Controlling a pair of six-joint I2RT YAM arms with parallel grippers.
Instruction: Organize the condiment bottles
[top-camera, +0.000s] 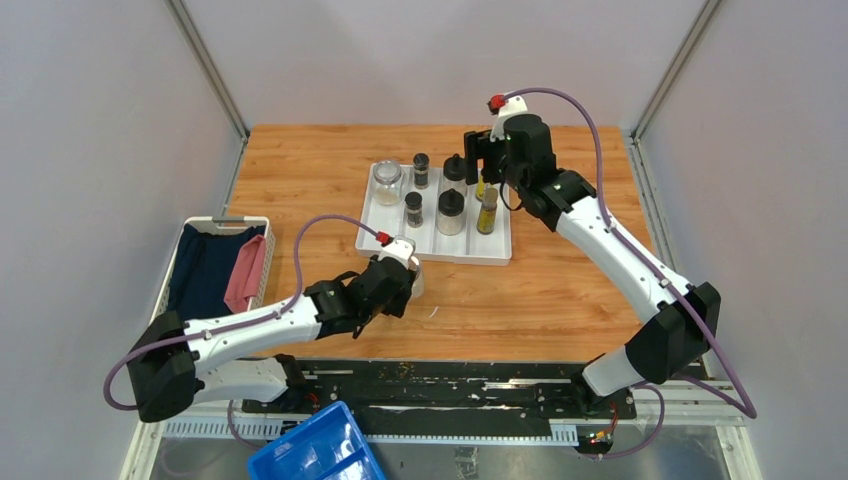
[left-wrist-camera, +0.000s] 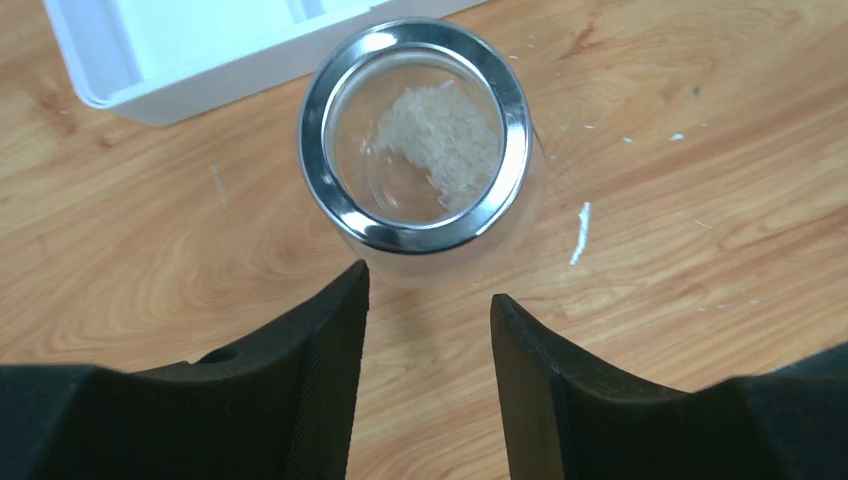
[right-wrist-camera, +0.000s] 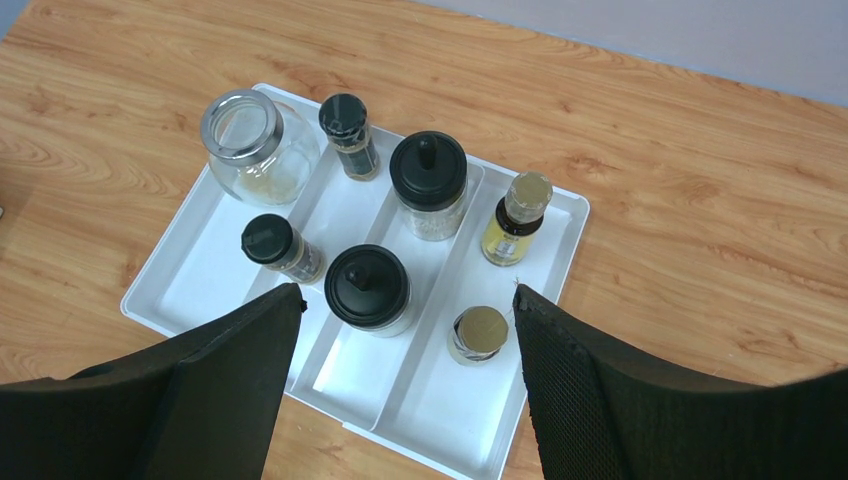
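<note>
A glass jar with a silver-rimmed lid (left-wrist-camera: 415, 235) and white grains stands on the wood in front of the white tray (left-wrist-camera: 215, 95). My left gripper is partly open in front of the jar, its fingertips apart and not around it. In the right wrist view, the tray holds another silver-lidded jar (right-wrist-camera: 265, 150), two dark-capped shakers (right-wrist-camera: 350, 150) (right-wrist-camera: 285, 250), two black-lidded jars (right-wrist-camera: 430, 180) (right-wrist-camera: 367, 287) and two gold-capped bottles (right-wrist-camera: 515, 220) (right-wrist-camera: 478, 335). Above the tray, my right gripper hangs open and empty.
The tray's leftmost compartment has bare floor (right-wrist-camera: 190, 275) at its front. A basket with dark and pink cloth (top-camera: 265, 265) stands at the left. A blue bin (top-camera: 320, 445) is at the front edge. Bare wood lies right of the tray.
</note>
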